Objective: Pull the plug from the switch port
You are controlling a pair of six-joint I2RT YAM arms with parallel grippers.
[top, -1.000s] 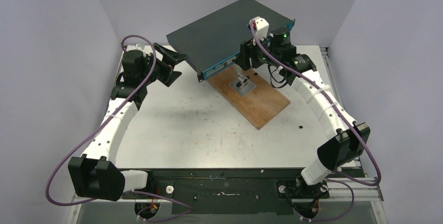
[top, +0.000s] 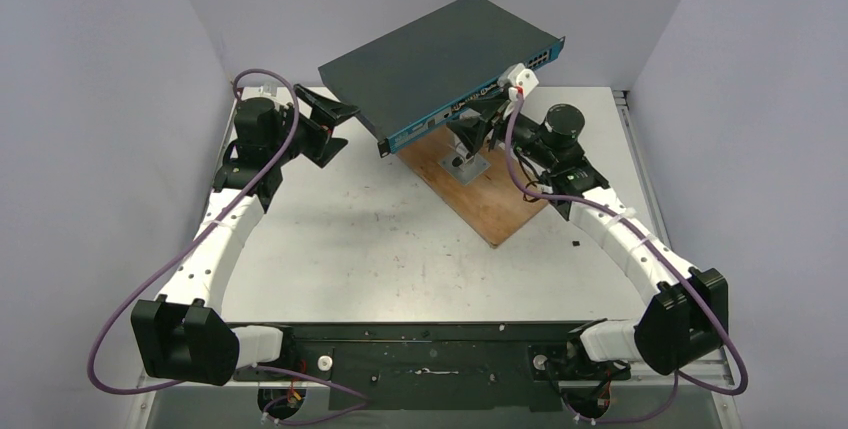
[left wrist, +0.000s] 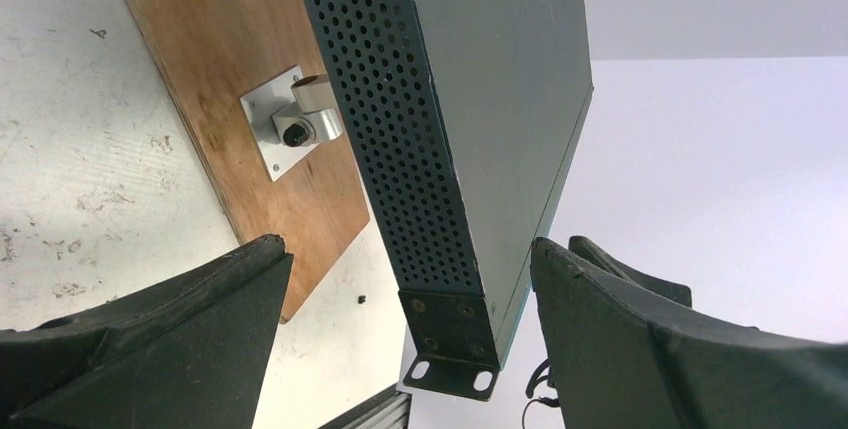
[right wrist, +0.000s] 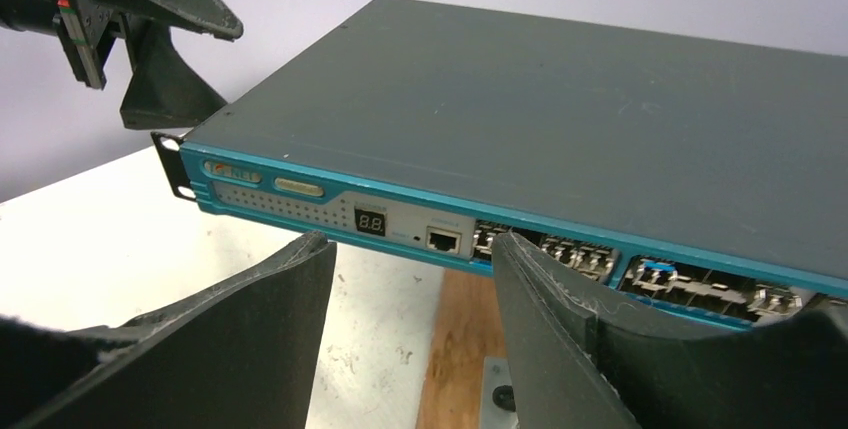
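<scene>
A dark network switch [top: 440, 64] with a teal front stands raised above a wooden board. Its front, in the right wrist view, shows a port [right wrist: 443, 240] and SFP cages [right wrist: 660, 273] with small modules; I cannot make out a plugged cable. My right gripper faces that front from just before it, fingers apart, nothing seen between them. My left gripper is at the switch's left end, fingers apart around the view of the perforated side and bracket [left wrist: 448, 369], not visibly touching it.
The wooden board [top: 500, 209] carries a metal mount [left wrist: 270, 134] under the switch. The white tabletop [top: 350, 249] is clear toward the front and left. Walls enclose the sides and back; purple cables run along both arms.
My right arm has moved down the view and slightly right from over the switch's front edge, its wrist turning. The left arm and switch look unmoved.
</scene>
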